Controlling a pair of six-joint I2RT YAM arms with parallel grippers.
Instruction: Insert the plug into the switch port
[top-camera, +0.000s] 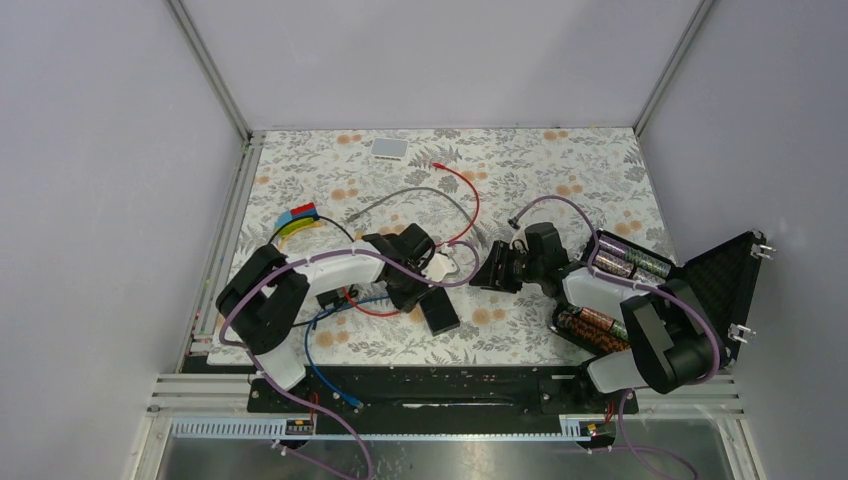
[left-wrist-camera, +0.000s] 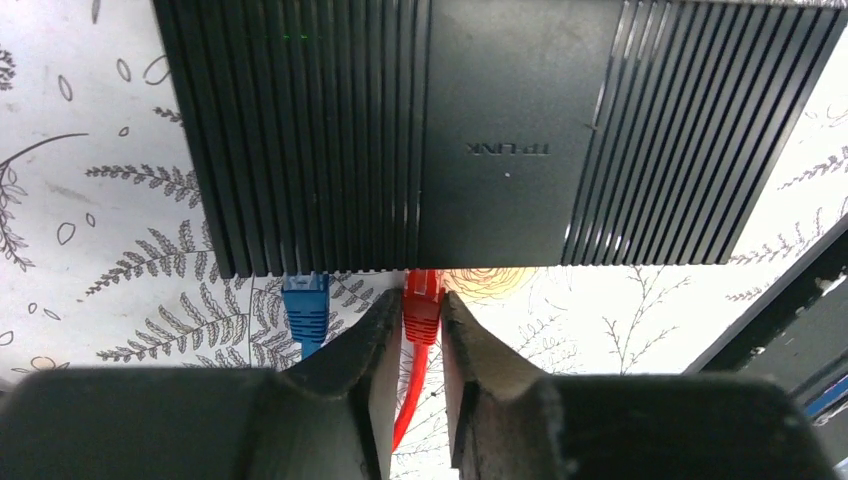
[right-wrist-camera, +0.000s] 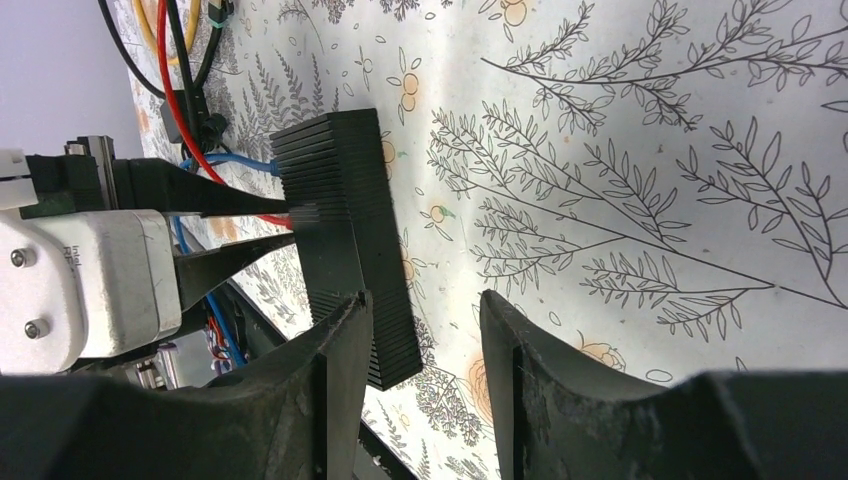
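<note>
The black TP-LINK switch (left-wrist-camera: 505, 200) (right-wrist-camera: 355, 240) (top-camera: 440, 311) lies on the patterned mat. A red plug (left-wrist-camera: 422, 312) is at its port side, with my left gripper part open, its fingertips either side of the plug; whether they grip it I cannot tell. A blue plug (left-wrist-camera: 305, 310) sits in the port side to the left. My right gripper (top-camera: 492, 275) stands open to the right of the switch, nothing between its fingers.
An open black case (top-camera: 735, 285) with poker chips is at the right. Loose cables, a white card (top-camera: 389, 148) and coloured blocks (top-camera: 296, 212) lie around. The back of the mat is fairly clear.
</note>
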